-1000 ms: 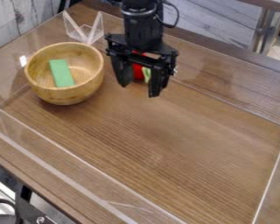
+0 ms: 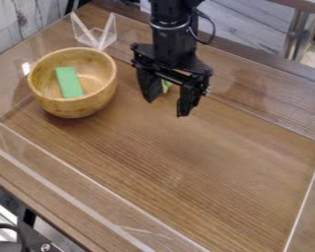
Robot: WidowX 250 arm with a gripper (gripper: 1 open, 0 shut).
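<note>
The black gripper (image 2: pixel 171 91) hangs over the back middle of the wooden table (image 2: pixel 187 177), its fingers pointing down. A small green object (image 2: pixel 161 86) shows partly behind it, largely hidden by the gripper. I cannot tell whether anything is between the fingers or how far they are apart.
A yellow bowl (image 2: pixel 98 94) at the left holds a green block (image 2: pixel 68 82). A clear plastic piece (image 2: pixel 92 31) lies at the back left. The front and right of the table are clear.
The gripper has shifted slightly and now covers the red and green object behind it more, with the red no longer clearly visible.
</note>
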